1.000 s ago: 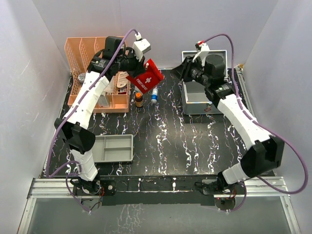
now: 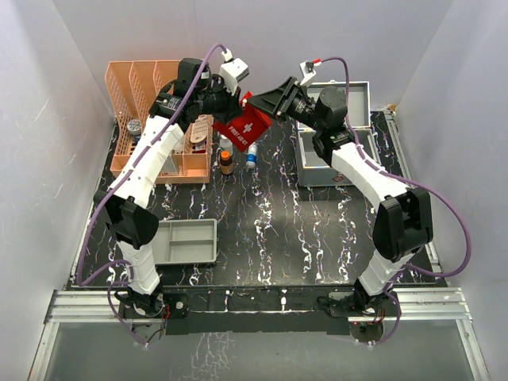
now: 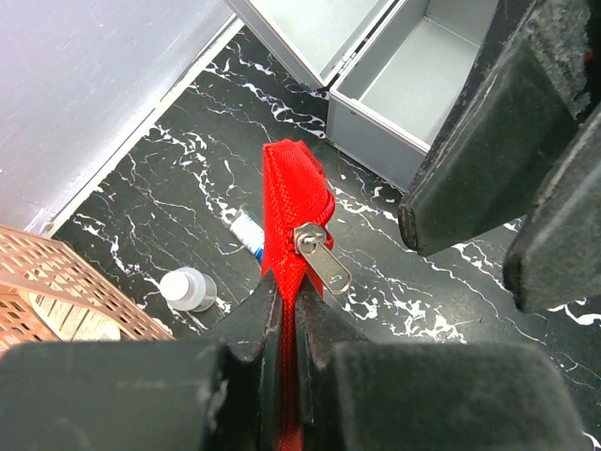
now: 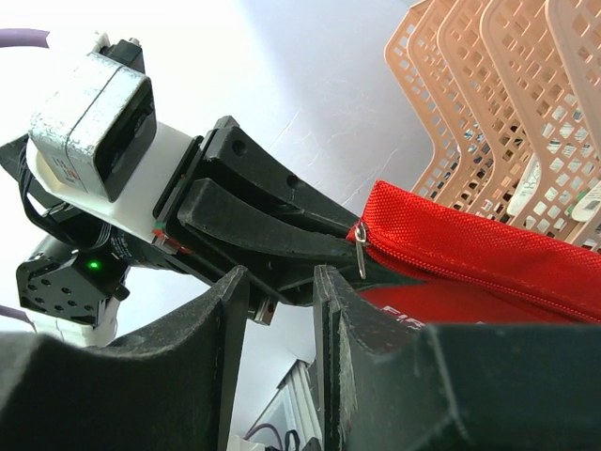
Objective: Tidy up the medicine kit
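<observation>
The red first aid pouch (image 2: 244,127) hangs in the air, its zipper edge pinched by my left gripper (image 2: 231,113). In the left wrist view the red fabric (image 3: 293,202) with its metal zipper pull (image 3: 321,256) rises between the shut fingers. My right gripper (image 2: 262,101) stands open at the pouch's other side; in the right wrist view its fingers (image 4: 211,348) are apart, with the pouch (image 4: 498,249) above and to the right. The grey medicine box (image 2: 324,175) stands open on the right, its lid (image 2: 358,101) raised.
An orange slotted basket (image 2: 190,171) stands at the back left. Near it are a brown bottle (image 2: 226,164), a white bottle (image 3: 188,288) and a blue-white tube (image 2: 252,156). A grey tray (image 2: 185,242) lies front left. The centre front of the table is clear.
My right gripper has moved left from near the box to the pouch's edge. The left gripper has shifted slightly, and the pouch with it.
</observation>
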